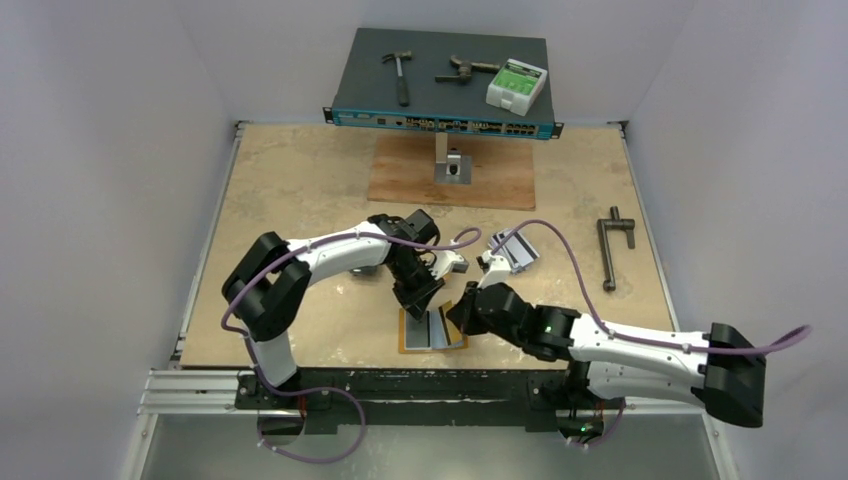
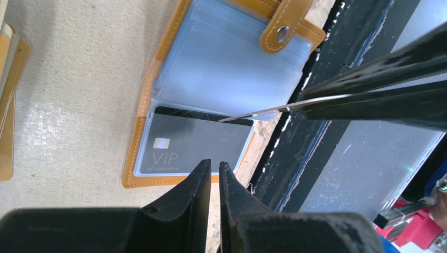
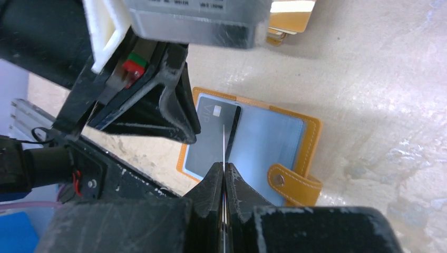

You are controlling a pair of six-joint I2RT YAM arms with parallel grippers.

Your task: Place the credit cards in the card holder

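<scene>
The tan card holder (image 2: 143, 113) lies open by the table's front edge, its strap and snap toward the right side. A grey VIP card (image 2: 195, 142) with a black band lies flat in one of its clear sleeves; the neighbouring sleeve (image 2: 221, 58) looks pale blue. My left gripper hovers over the VIP card's edge, fingers slightly apart with nothing between them. My right gripper is shut above the holder. Out of its tips runs a thin card-like strip (image 2: 258, 112), seen edge-on, reaching over the sleeves; its face is hidden.
A fan of cards (image 1: 513, 250) lies right of centre on the table. Another tan leather piece (image 3: 290, 18) is behind the holder, partly hidden by the left arm. A dark pipe-like tool (image 1: 607, 250) lies at the far right. The rack device (image 1: 440, 75) stands at the back.
</scene>
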